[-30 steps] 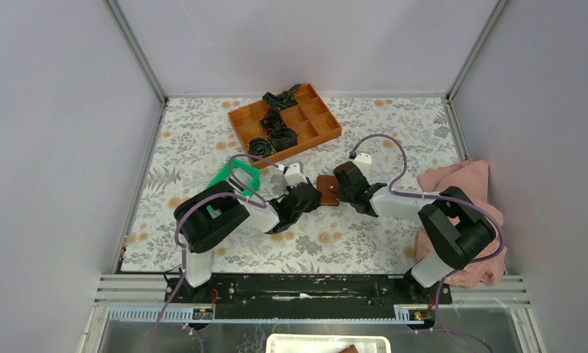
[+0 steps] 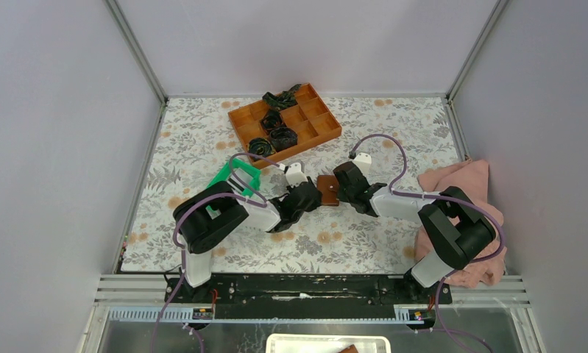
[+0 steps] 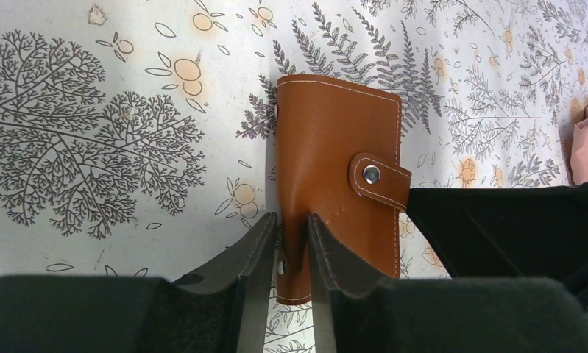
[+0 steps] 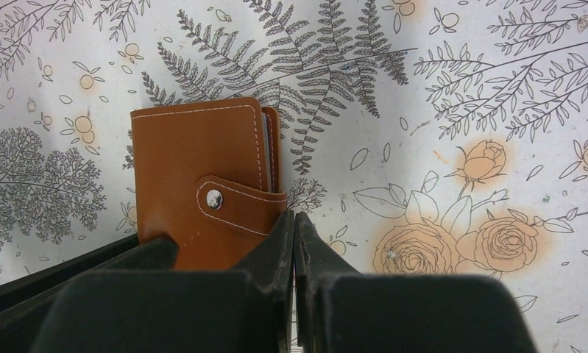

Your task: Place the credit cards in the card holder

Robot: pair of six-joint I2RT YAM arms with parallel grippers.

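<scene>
A brown leather card holder (image 2: 328, 190) lies closed on the table between the two grippers, its snap strap (image 4: 235, 206) folded over the front. My left gripper stands slightly open at the spine side of the card holder (image 3: 342, 147). Part of the creased spine shows between its fingers. My right gripper is shut at the strap's end, with nothing clear between its fingers. A thin grey edge shows between the covers of the card holder (image 4: 195, 162); whether it is a card cannot be told. No loose credit card is clearly seen.
A green container (image 2: 252, 173) stands to the left, partly behind the left arm. At the back is a wooden compartment tray (image 2: 329, 135) with dark coiled items. A pink cloth (image 2: 482, 184) lies at the right edge. Free table lies in front of the holder.
</scene>
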